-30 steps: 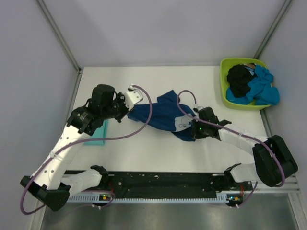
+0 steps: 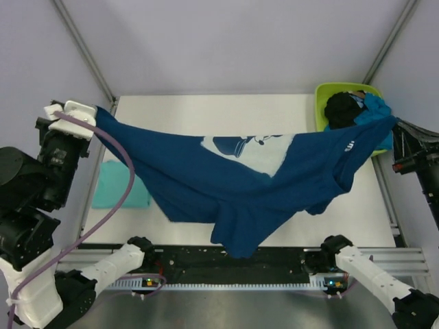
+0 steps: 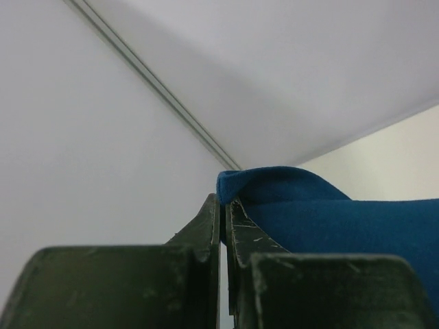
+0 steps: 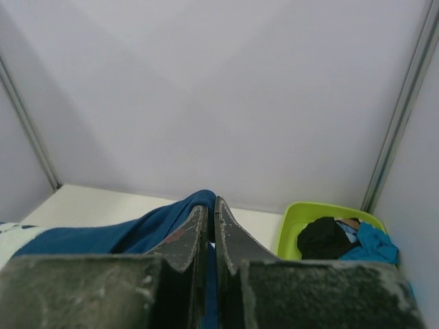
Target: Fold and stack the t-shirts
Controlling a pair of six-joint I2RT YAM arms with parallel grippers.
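A dark blue t-shirt [image 2: 247, 199] with a white print hangs stretched between my two grippers, high over the table. My left gripper is shut on one upper corner at the left, and my right gripper is shut on the other at the right. The lower part of the shirt droops toward the front edge. A folded turquoise t-shirt [image 2: 116, 192] lies on the left of the white table [image 2: 206, 110], partly behind the hanging shirt.
A green bin [image 2: 322, 96] with black and blue clothes [image 2: 343, 110] stands at the back right, partly hidden behind the shirt. Walls enclose the table at the back and sides.
Both grippers have moved apart to the sides and up, lifting the blue shirt from a bunched shape low over the table into a wide, stretched span.
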